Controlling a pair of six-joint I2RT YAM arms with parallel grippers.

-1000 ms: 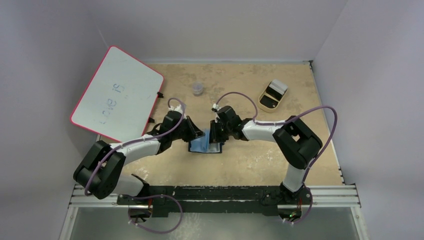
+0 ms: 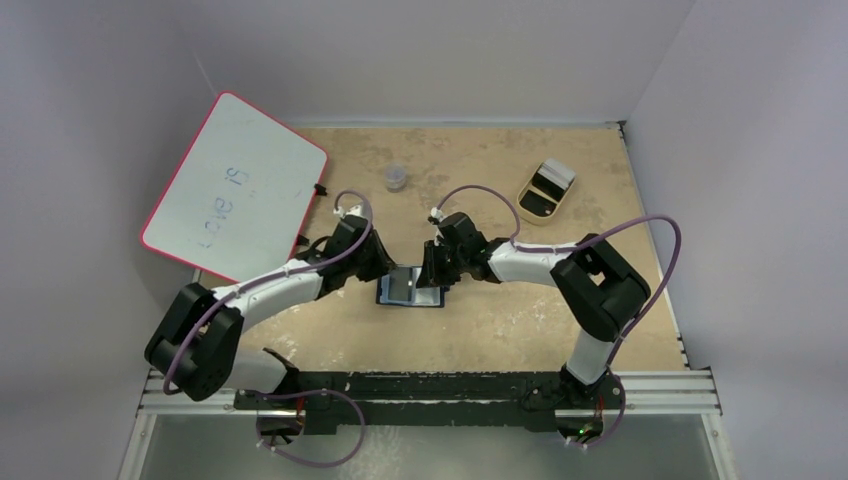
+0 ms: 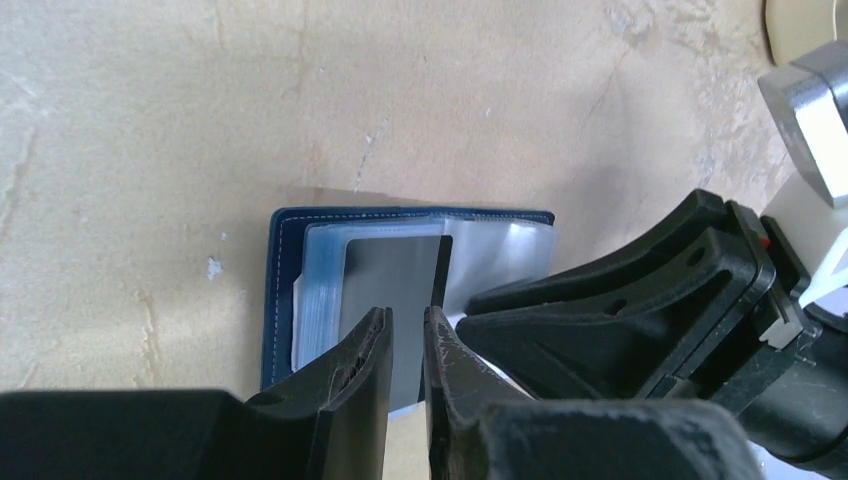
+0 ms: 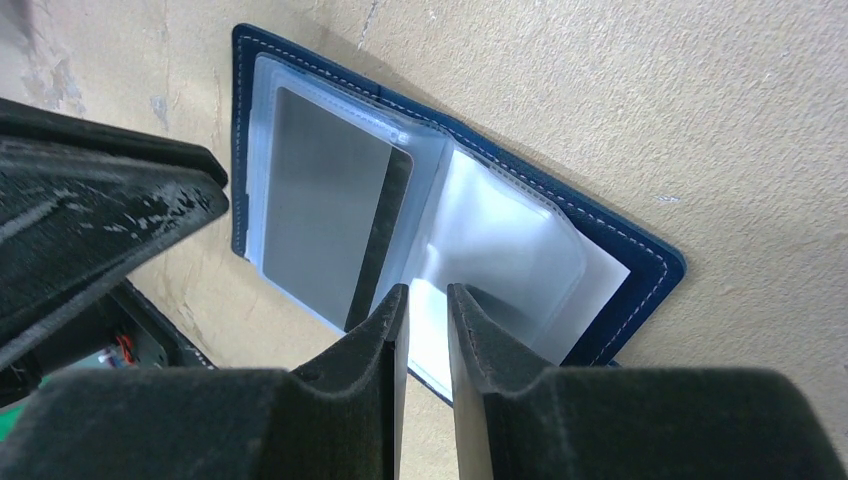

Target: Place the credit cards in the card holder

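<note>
The navy card holder [image 2: 411, 304] lies open on the table, its stitched cover and clear sleeves visible in both wrist views. Inside its left sleeve is a grey card [image 4: 325, 200] with a dark stripe along one edge. The right side shows a whitish, cloudy sleeve [image 4: 500, 235]. Over the left half, my left gripper stands slightly open, with nothing seen between its fingers. My right gripper is low over the right-hand pages, also slightly open and apparently empty. More cards [image 2: 538, 205] lie in a tan tray [image 2: 524, 207] at the right.
A small clear cup [image 2: 395, 178] stands behind the holder. The whiteboard [image 2: 235, 185] covers the back left of the table. Both grippers are close together over the holder. Bare table [image 2: 500, 340] lies in front and to the right.
A bluish page that stood raised by the left gripper now lies flat, showing the grey card. The left gripper has shifted slightly left; the right has barely moved.
</note>
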